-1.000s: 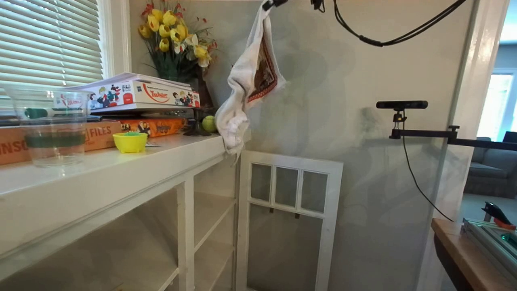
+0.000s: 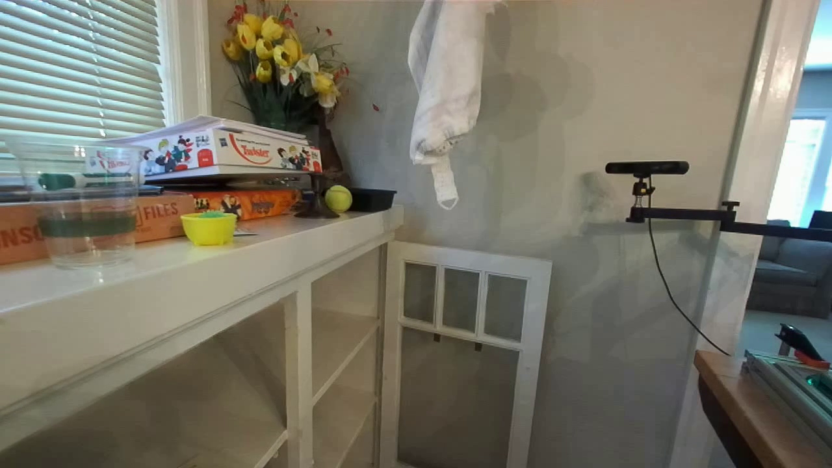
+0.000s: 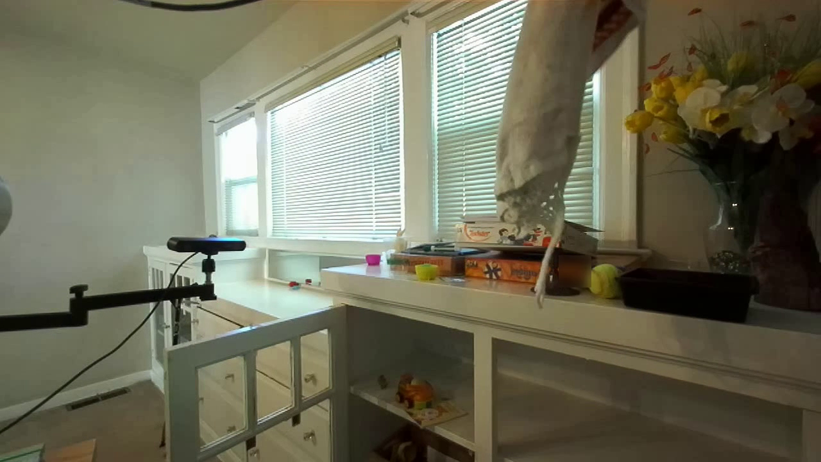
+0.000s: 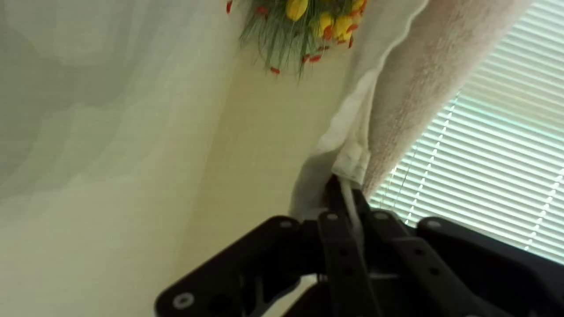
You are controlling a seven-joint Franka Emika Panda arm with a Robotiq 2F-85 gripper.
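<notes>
A white towel (image 2: 448, 86) hangs in the air before the wall, its upper end cut off by the top of exterior view 1. In exterior view 2 the same towel (image 3: 542, 115) dangles in front of the window, fringe at its lower end and a bit of red pattern near the top. The wrist view has my gripper shut on the hemmed edge of the towel (image 4: 423, 90); the cloth runs up and away from the fingertips. Neither exterior view includes the gripper.
On the white counter (image 2: 257, 253) stand a clear cup (image 2: 86, 207), a yellow bowl (image 2: 208, 229), stacked game boxes (image 2: 234, 152), a tennis ball (image 2: 338, 199) and a black tray (image 3: 687, 292). A flower vase (image 3: 731, 208) fills the corner. A camera on an arm (image 2: 647, 168) juts from the right.
The towel has risen and shifted right, clear of the counter's end.
</notes>
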